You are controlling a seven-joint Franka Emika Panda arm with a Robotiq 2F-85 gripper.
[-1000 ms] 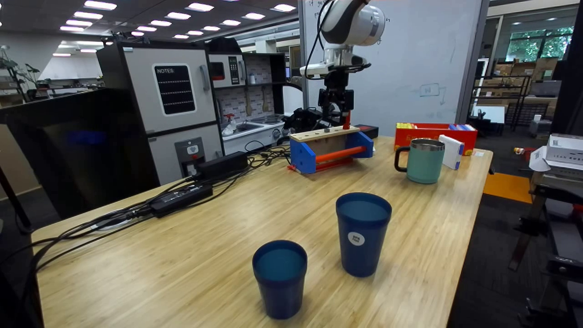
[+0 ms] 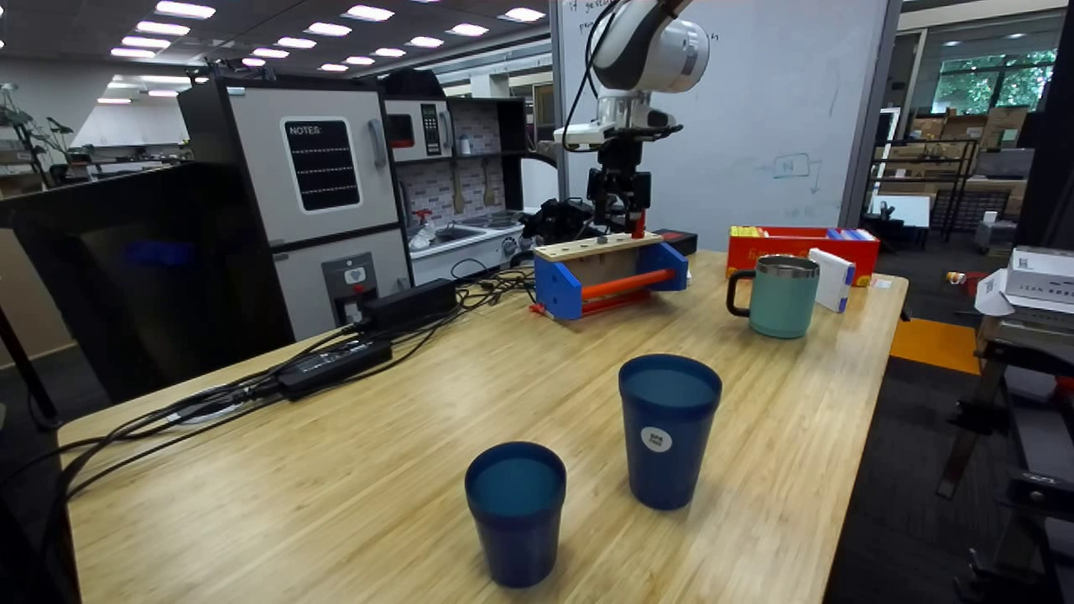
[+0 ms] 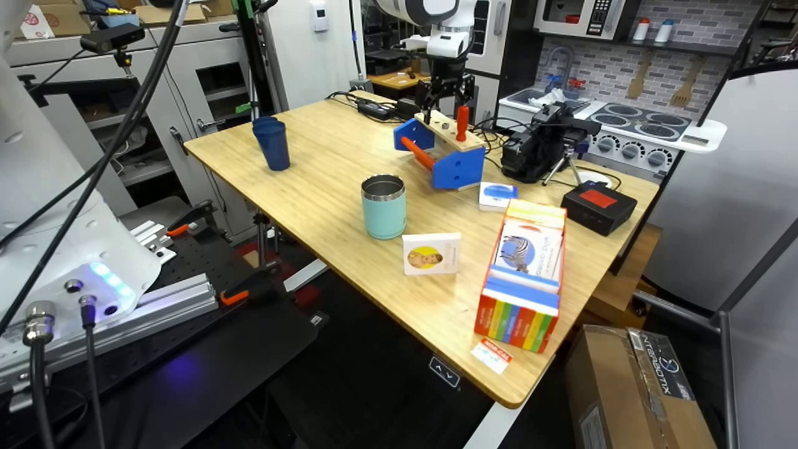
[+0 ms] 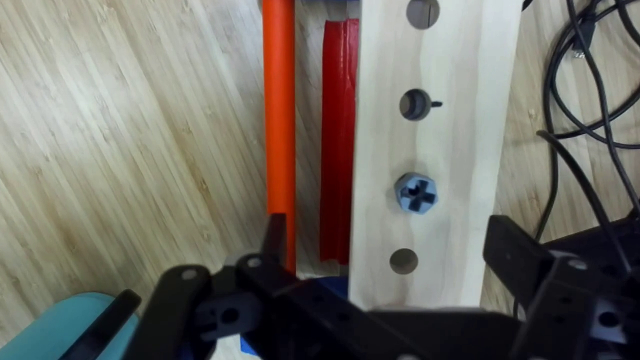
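A toy workbench has a pale wooden top board [image 4: 447, 144] with round holes and blue end pieces [image 3: 457, 169]. A grey-blue hex bolt [image 4: 416, 193] with a cross slot stands in one hole. An orange rod [image 4: 279, 114] runs alongside the board. Near one end of the board stands a red peg [image 3: 462, 123], which does not show in the wrist view. Directly above the board, my gripper is open, its fingers spread to either side of the board in the wrist view. Nothing is held between them.
A teal mug [image 2: 783, 297], a small white box [image 3: 431, 254] and a red card box [image 3: 523, 269] stand nearby. Two blue cups [image 2: 669, 433] [image 2: 516, 513] occupy the near table in the first exterior view. Black cables [image 2: 423, 327] lie along the back edge. Mid-table is clear.
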